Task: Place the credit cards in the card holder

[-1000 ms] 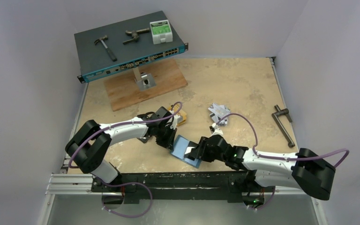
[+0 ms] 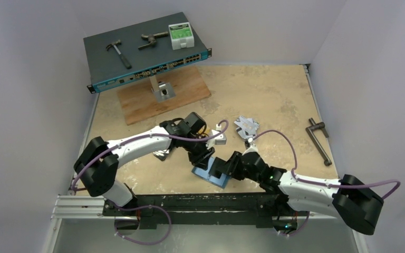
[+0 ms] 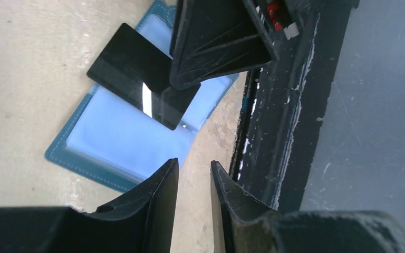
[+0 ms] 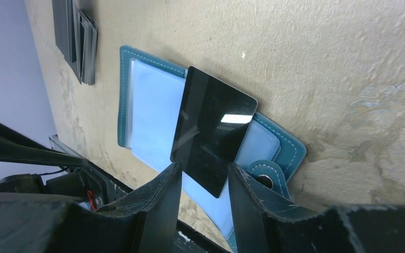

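The card holder (image 4: 153,87), pale blue with a stitched teal border and a snap tab, lies spread on the table near the front edge. Across its middle rests a black card (image 4: 213,129), its far edge slightly overhanging the border. My right gripper is open over the card's near end, its fingers apart; contact cannot be told. Over the holder's left end, my left gripper stands part open with an empty gap. Silver cards (image 2: 247,126) lie behind, and a pile of dark cards (image 2: 161,154) sits partly behind the left arm.
A white block (image 2: 220,138) shows beside the left gripper. Over the back left stands a rack device (image 2: 137,45) bearing hammers and a green-and-white box (image 2: 181,36). A pipe-like tool (image 2: 320,139) lies at the right. Back right table is clear.
My left gripper has moved to the right, over the holder's left end. The right arm has shifted only slightly. The holder has hardly moved.
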